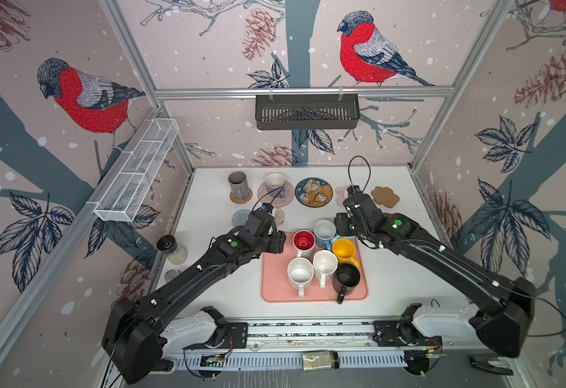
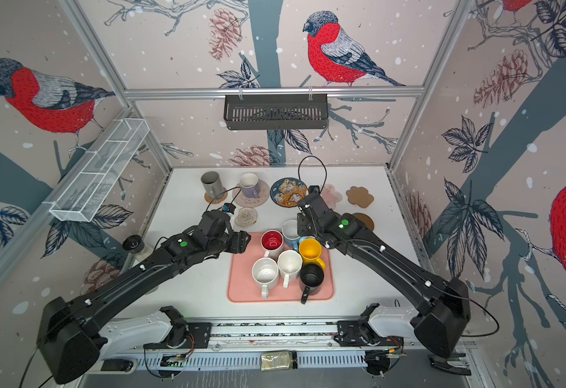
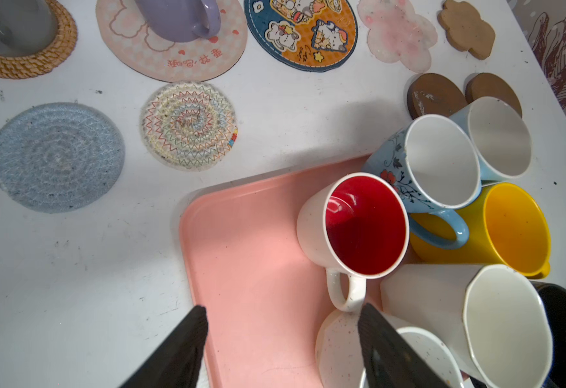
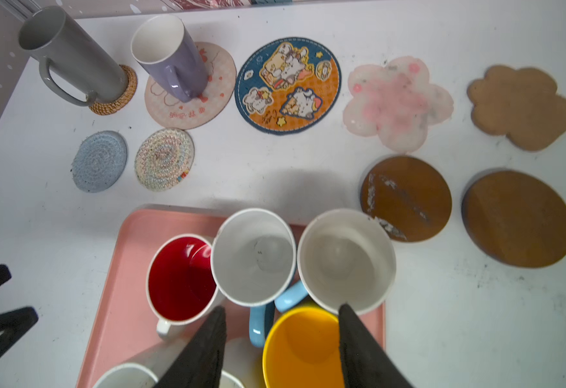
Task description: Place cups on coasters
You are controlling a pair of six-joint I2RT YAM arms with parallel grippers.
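On the pink tray stand several cups: a red-lined white cup, a floral blue cup, a light blue cup, a yellow cup, a black cup and two white cups, one of them tilted in the left wrist view. A grey mug rests on a woven coaster, and a purple cup on a pink round coaster. My left gripper hangs part open over the tray's left side, empty. Also part open and empty, my right gripper is above the yellow cup.
Bare coasters include a blue one, a spiral one, a patterned one, a pink cloud-shaped one and brown ones. A bottle stands at the table's left. The table's right side holds brown coasters.
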